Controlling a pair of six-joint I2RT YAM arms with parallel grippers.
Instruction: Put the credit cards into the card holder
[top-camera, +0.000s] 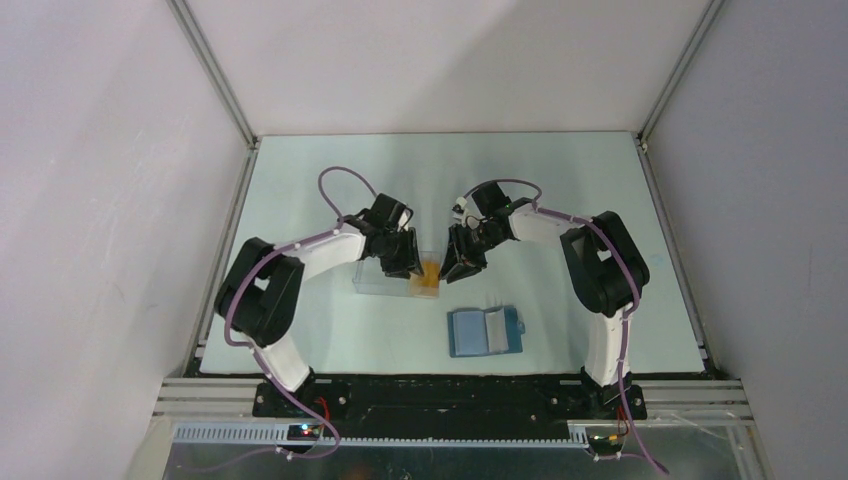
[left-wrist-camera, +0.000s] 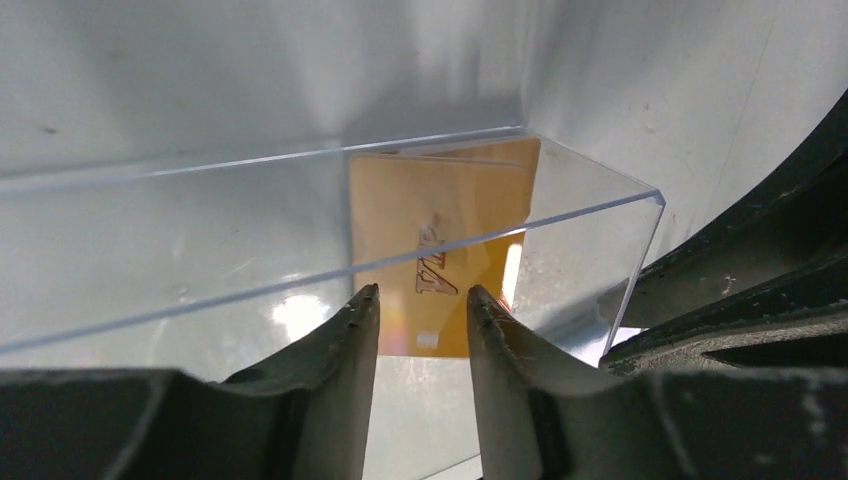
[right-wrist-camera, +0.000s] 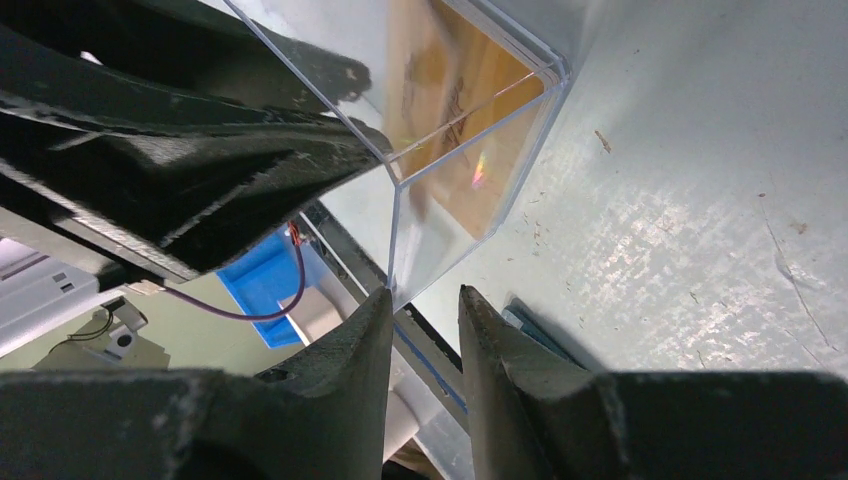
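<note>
A clear acrylic box lies at mid-table with gold cards inside at its right end; in the left wrist view the cards are stacked flat. My left gripper stands open over the cards, fingertips apart at the box. My right gripper is at the box's right end; the clear wall's corner reaches its left finger, and its fingers stand apart with nothing between them. A blue card holder lies at the front right.
The back and both sides of the white table are clear. The two arms face each other closely over the box.
</note>
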